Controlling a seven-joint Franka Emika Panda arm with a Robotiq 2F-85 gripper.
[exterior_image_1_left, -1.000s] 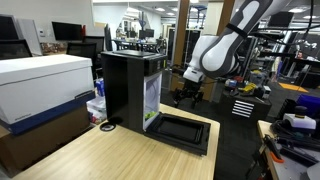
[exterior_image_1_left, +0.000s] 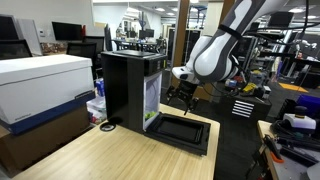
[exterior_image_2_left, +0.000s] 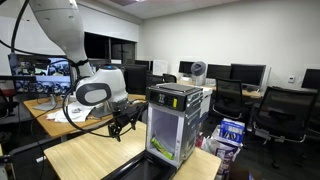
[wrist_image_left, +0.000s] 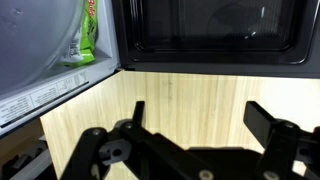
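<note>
In the wrist view my gripper stands wide open, with only pale wooden tabletop between its fingers. A dark box-like cabinet (exterior_image_1_left: 124, 92) stands on the table, its black door (exterior_image_1_left: 178, 132) lowered flat in front of the opening. Inside its light interior lies a green packet (wrist_image_left: 84, 36), also showing low in the cabinet as a green packet (exterior_image_2_left: 163, 153) in the second exterior view. From the first exterior view, my gripper (exterior_image_1_left: 187, 98) appears above the door's far side, apart from the packet.
A white storage box stands on a brown box left of the cabinet. A black ring-like object (exterior_image_1_left: 107, 127) lies in front of it. Bare tabletop (exterior_image_1_left: 125, 158) extends along the near side. Office chairs (exterior_image_2_left: 282, 110) and a blue-and-white package (exterior_image_2_left: 231, 132) are behind the cabinet.
The arm and gripper have shifted slightly and changed angle over the table. The cabinet, its lowered door and the packet look unchanged.
</note>
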